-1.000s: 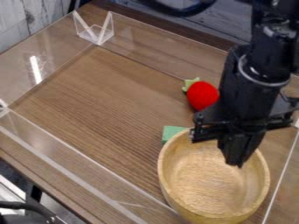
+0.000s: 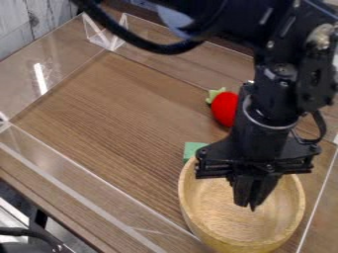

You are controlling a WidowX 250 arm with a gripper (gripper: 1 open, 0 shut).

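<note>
My black gripper [image 2: 251, 180] hangs over a pale yellow round bowl [image 2: 224, 222] at the bottom right, its lower end inside the bowl's outline. The gripper's fingertips show below its body, closed together. Behind the gripper, a red rounded object [image 2: 223, 105] with a green top sits on the wooden table [image 2: 106, 128]. A small green flat piece [image 2: 195, 149] lies at the bowl's back edge.
A clear plastic item [image 2: 103, 30] stands at the upper left. The middle and left of the table are mostly free. A black cable curves across the top and another shows at the bottom left corner.
My gripper and arm have moved down and toward the camera over the bowl, covering more of it. The bowl and the red object appear unmoved.
</note>
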